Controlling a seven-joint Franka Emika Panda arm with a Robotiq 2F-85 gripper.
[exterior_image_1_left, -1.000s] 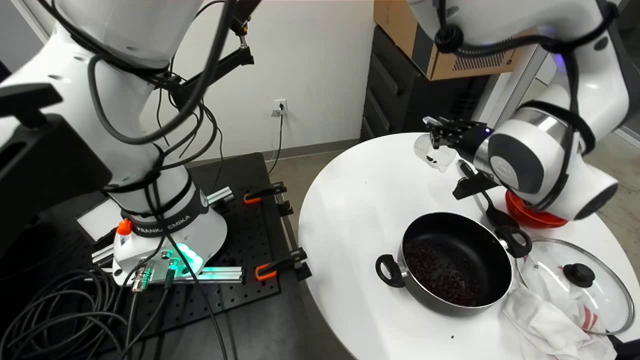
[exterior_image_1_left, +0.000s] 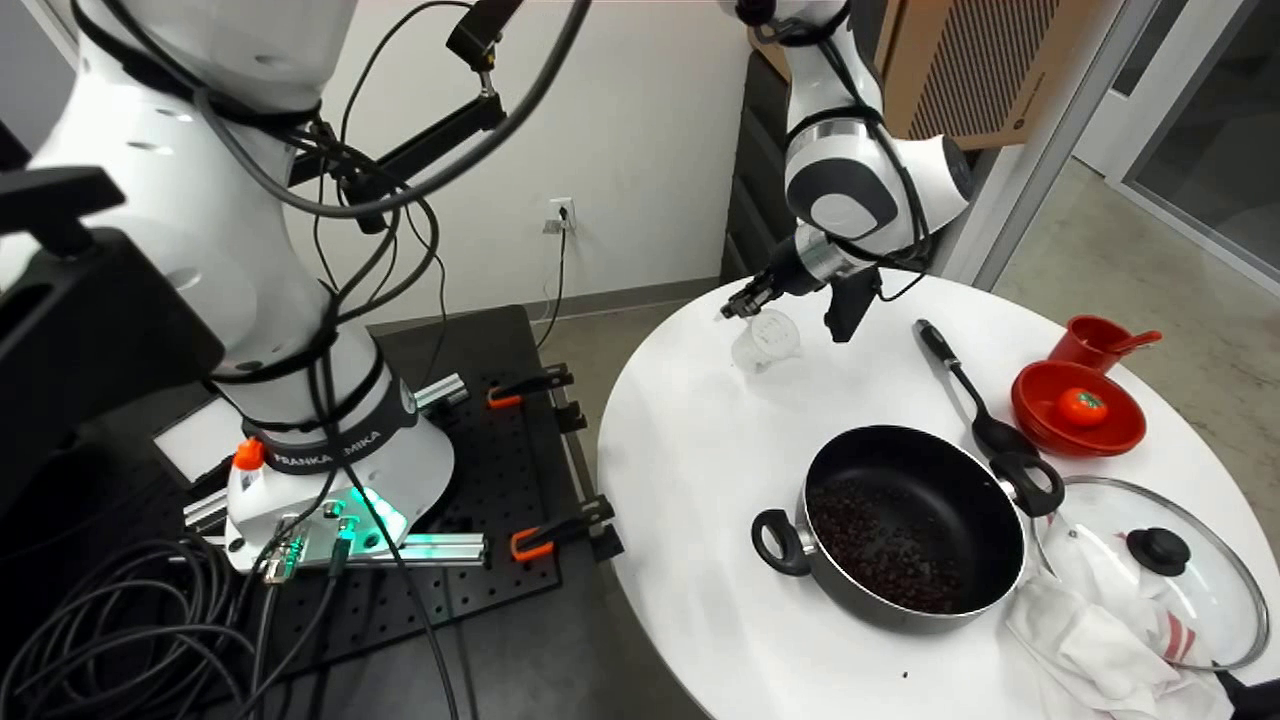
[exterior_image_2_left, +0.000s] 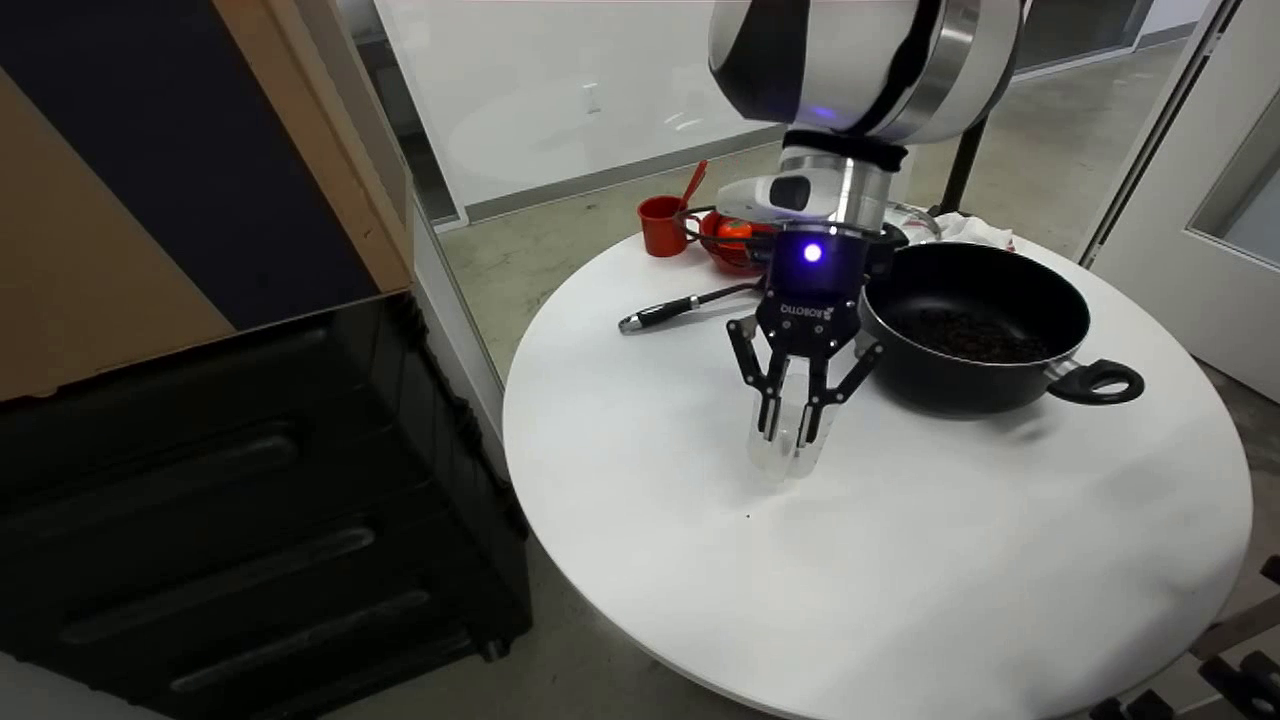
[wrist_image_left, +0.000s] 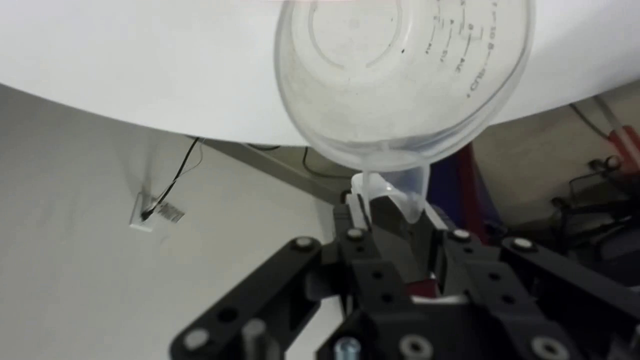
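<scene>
A clear plastic measuring cup (exterior_image_1_left: 765, 340) with printed markings is at the far side of the white round table, near its edge. My gripper (exterior_image_1_left: 744, 302) is shut on the cup's handle, which shows between the fingers in the wrist view (wrist_image_left: 412, 195). Seen from the wrist, the cup (wrist_image_left: 372, 96) looks nearly empty, with only a tiny dark speck in it. It is close to the tabletop; whether its base touches cannot be told. A black pot (exterior_image_1_left: 912, 528) holding dark beans stands on the table, apart from the cup.
Right of the cup lies a black ladle (exterior_image_1_left: 966, 390). Beyond it are a red bowl (exterior_image_1_left: 1122, 434) with a tomato and a red cup (exterior_image_1_left: 1086, 342). A glass lid (exterior_image_1_left: 1110, 540) and a white cloth (exterior_image_1_left: 1098, 642) lie beside the pot. The table's left part is bare.
My gripper has moved left in exterior view 1, carrying the cup away from the ladle and closer to the tabletop. Dark bits seen in the cup before no longer show. The pot has not moved.
</scene>
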